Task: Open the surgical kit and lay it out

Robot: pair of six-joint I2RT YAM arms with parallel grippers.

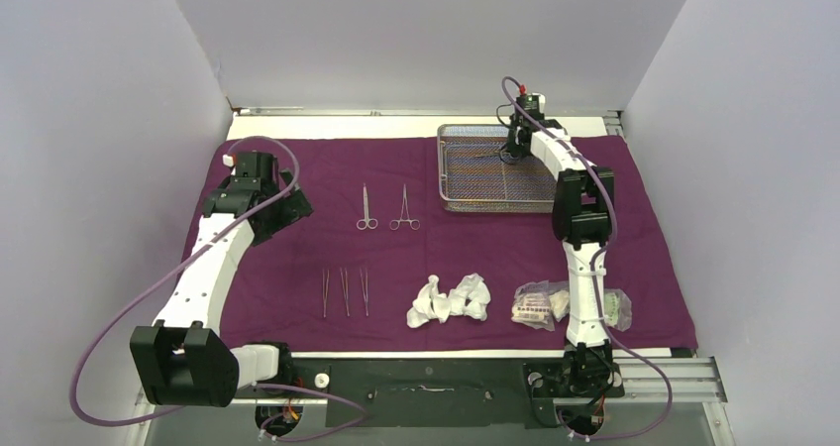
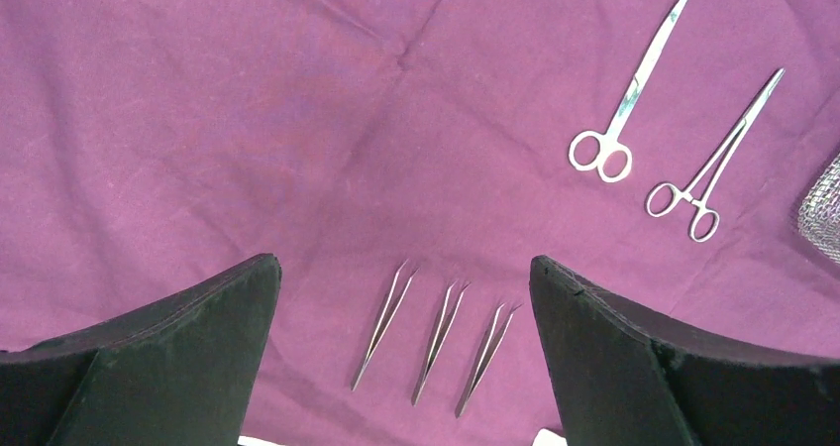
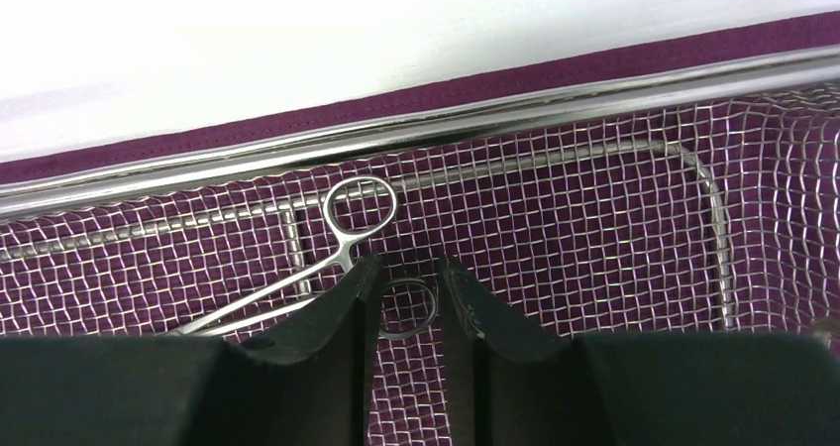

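Note:
A ringed instrument point(image 3: 347, 238) lies in the wire tray point(image 1: 466, 203); my right gripper is down at one of its rings, fingertips a small gap apart, hold unclear. On the purple drape lie scissors point(image 2: 613, 149) and a hemostat point(image 2: 708, 188), left of the tray, and three tweezers point(image 2: 439, 342) nearer the front. My left gripper hangs open over the drape at the left, nothing between its fingers.
White crumpled cloths point(image 1: 446, 302) lie at front centre, plastic packets point(image 1: 535, 307) at front right. The drape's left middle is clear; walls border both sides.

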